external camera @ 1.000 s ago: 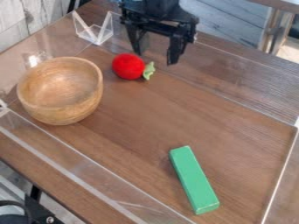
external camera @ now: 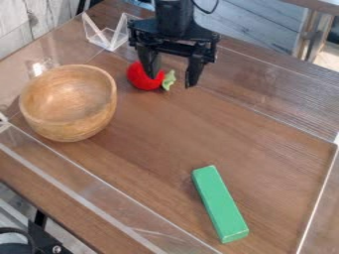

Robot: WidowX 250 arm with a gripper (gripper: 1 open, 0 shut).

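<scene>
My black gripper (external camera: 172, 64) hangs at the top centre, its two fingers spread apart, low over a red tomato-like object (external camera: 142, 79) with a green leafy part at its right. The left finger is in front of part of the red object. Whether it touches it I cannot tell. A wooden bowl (external camera: 67, 111) sits at the left, and a long green block (external camera: 219, 203) lies at the lower right.
A clear angular holder (external camera: 106, 32) stands at the back left. The middle and right of the wooden table (external camera: 185, 149) are clear except for the green block. Clear strips run along its edges.
My gripper has come down toward the red object, which is now partly hidden by it. The bowl and green block have not moved.
</scene>
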